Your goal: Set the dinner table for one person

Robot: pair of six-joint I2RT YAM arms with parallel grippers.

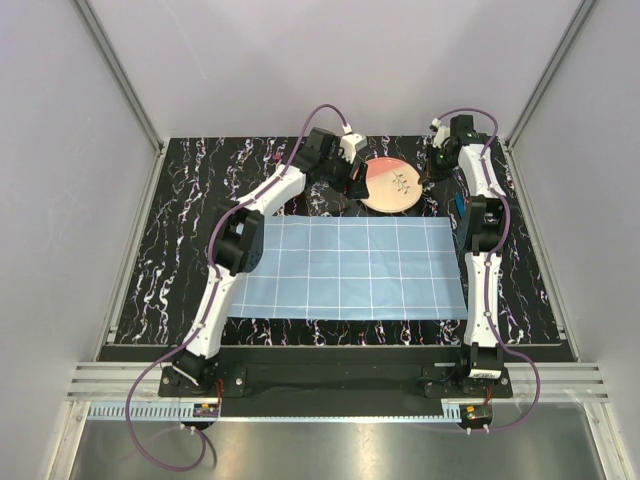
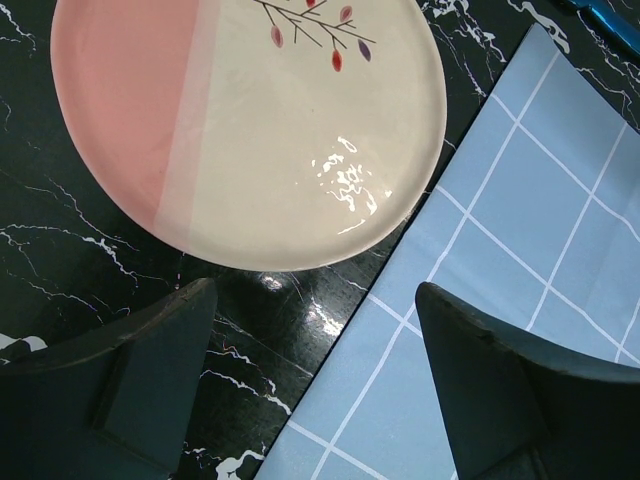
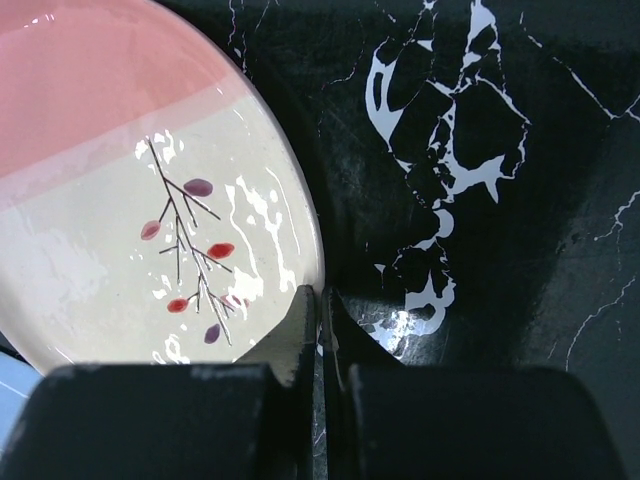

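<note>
A round pink-and-cream plate [image 1: 393, 190] with a berry-twig print lies at the back of the dark marbled table, behind the blue checked placemat [image 1: 345, 270]. My left gripper is open near the plate's left edge, its fingers apart, with only table and placemat showing between them. From the right, my right gripper is shut at the plate's rim, one fingertip over the plate and the other just outside it. The rim runs in between the tips, in the right wrist view. A blue-handled utensil [image 1: 460, 205] lies beside the right arm.
Partly hidden behind the left arm are some small items, a red one [image 1: 277, 156] among them. Bare marbled table [image 1: 180, 240] stretches along the left side. The placemat itself is empty.
</note>
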